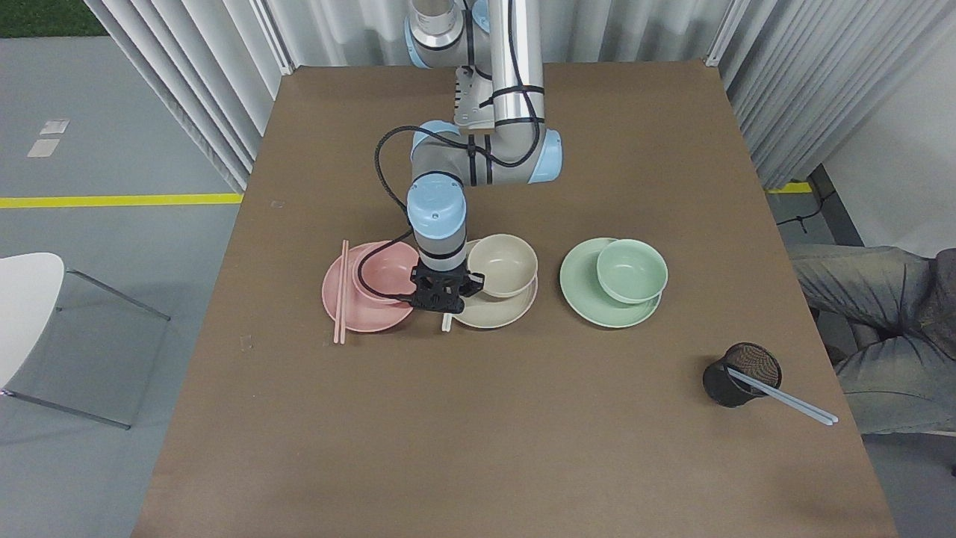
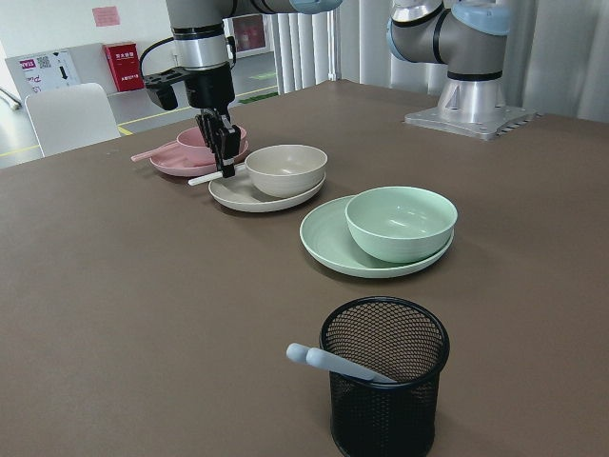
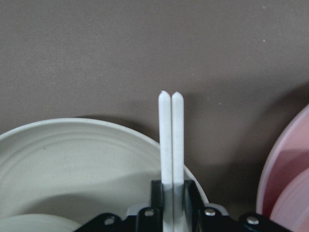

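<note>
In the wrist view two white chopsticks (image 3: pixel 165 135) lie side by side across the rim of a cream plate (image 3: pixel 87 154), with the fingers of my gripper closed on either side of them. In the left view the gripper (image 2: pixel 225 167) points down at the cream plate, left of the cream bowl (image 2: pixel 285 167). Pink chopsticks (image 1: pixel 342 296) rest on the pink plate (image 1: pixel 367 318) with its pink bowl (image 1: pixel 385 269). A green bowl (image 1: pixel 632 269) sits on a green plate (image 1: pixel 580 287).
A black mesh cup (image 1: pixel 726 385) with light-blue chopsticks (image 1: pixel 798 403) leaning out stands at the table's right. The front of the table (image 1: pixel 466 448) is bare. A person's legs are beside the right edge.
</note>
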